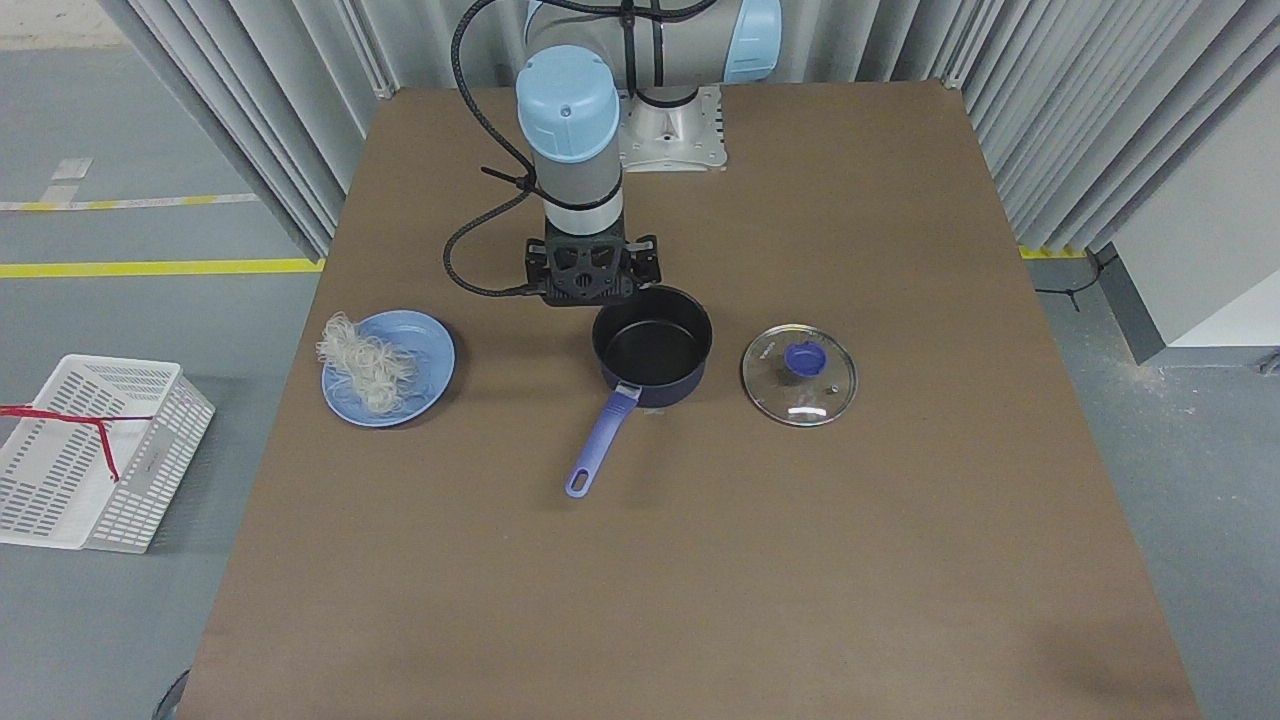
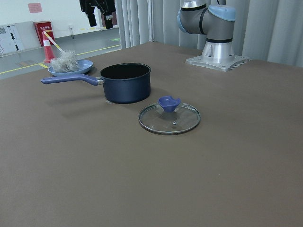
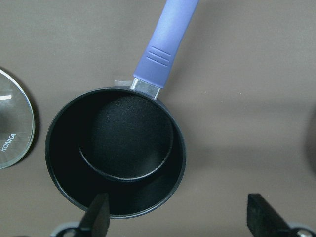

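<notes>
A dark blue saucepan (image 1: pixel 651 342) with a lilac handle (image 3: pixel 163 47) stands empty on the brown table, its handle pointing toward the front camera. A glass lid (image 1: pixel 799 378) with a blue knob lies apart beside it. A light blue plate (image 1: pixel 420 354) holds a pile of pale stringy strands (image 2: pixel 66 61), like noodles. My gripper is open above the pan's back side and the table next to it, with nothing between its fingers.
The table (image 1: pixel 684 576) is clear at the front and right. My arm's base stands at the back edge. A white basket (image 1: pixel 84 468) sits off the table on the left, on the floor.
</notes>
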